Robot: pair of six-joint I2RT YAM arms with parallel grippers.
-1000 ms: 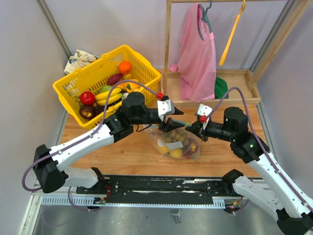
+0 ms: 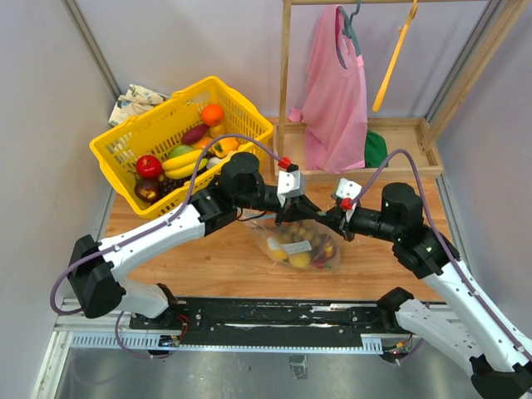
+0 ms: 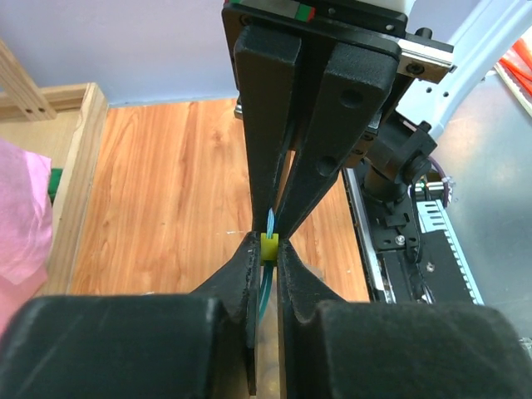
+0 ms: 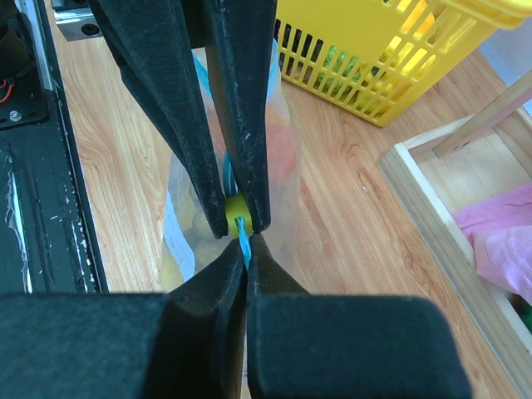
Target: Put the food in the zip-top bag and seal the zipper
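Note:
The clear zip top bag (image 2: 324,259), with yellow and dark food inside, lies on the wooden table below both grippers. In the left wrist view, my left gripper is closed around the small yellow zipper slider (image 3: 269,246). My right gripper meets it tip to tip, shut on the thin blue zipper end (image 4: 243,233) just beside the slider. Blue zipper strip runs on from the slider between the left fingers. From above, the arms hide most of the bag's mouth, so how far it is sealed cannot be seen.
A yellow basket (image 2: 125,179) of fruit and vegetables stands at the back left. Behind the bag is a wooden rack (image 2: 287,83) with a pink cloth (image 2: 332,100) hanging in it. Bare table (image 2: 183,266) lies left of the bag.
About a second ago my left gripper was open, slightly further left. It has moved right to the right gripper's tips and closed. The right arm and bag look almost unmoved.

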